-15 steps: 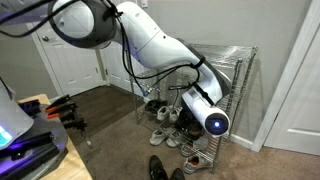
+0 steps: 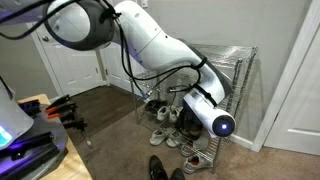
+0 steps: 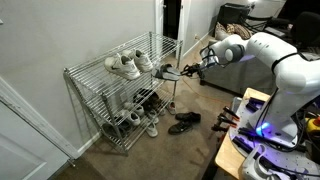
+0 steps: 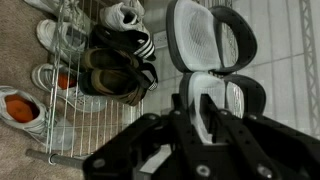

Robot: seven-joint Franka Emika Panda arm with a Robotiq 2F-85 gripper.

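In the wrist view, my gripper is at a pair of grey-white slide sandals with black straps. One sandal (image 4: pixel 196 38) lies farther up the frame, and the second sandal (image 4: pixel 234 98) is partly covered by my fingers. Whether the fingers touch or grip its sole is hard to make out. Exterior view 2 has my gripper (image 3: pixel 187 70) at the right end of the wire rack's top shelf, beside the dark-looking sandals (image 3: pixel 167 73). The arm blocks my fingers in exterior view 1.
White sneakers (image 3: pixel 122 66) share the top shelf of the wire rack (image 3: pixel 92 78). Several shoes fill its lower shelves. Dark shoes (image 3: pixel 184 122) rest on the carpet in front. Open carpet lies around them, and a wooden table (image 2: pixel 70 165) stands near my base.
The arm's wrist has shifted slightly to the right in exterior view 1. The rack and the shoes on the floor look unchanged.
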